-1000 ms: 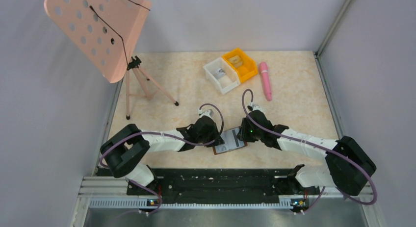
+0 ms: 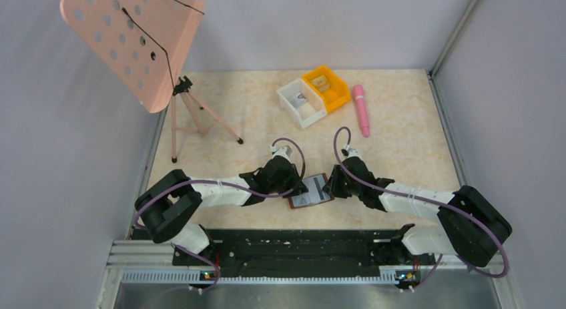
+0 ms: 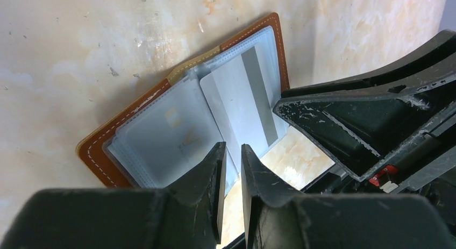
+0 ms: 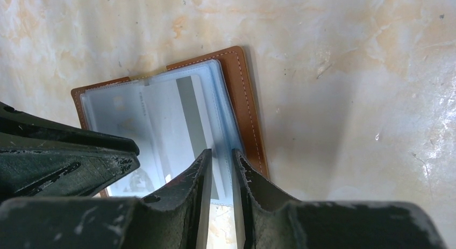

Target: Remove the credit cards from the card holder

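The card holder (image 2: 312, 191), brown leather with clear plastic sleeves, lies open on the table between my grippers. A white card (image 3: 236, 93) with a grey stripe shows in its sleeve; the other clear sleeve (image 3: 166, 128) has a faint print. My left gripper is part open, a narrow gap between its fingertips above the lower edge of the sleeves. Also part open is my right gripper, its fingertips over the sleeve's right edge beside the card. Whether plastic lies between those tips, I cannot tell. The fingers partly cover the holder's near side.
A white bin (image 2: 290, 95) and a yellow bin (image 2: 338, 92) stand together at the back, with a pink tube (image 2: 361, 112) beside them. A pink board on a tripod (image 2: 189, 99) occupies the back left. Table space behind the holder is free.
My right gripper has shifted slightly to the right and toward the near side. The holder has barely moved, a touch leftward at its right edge. My left arm looks almost still.
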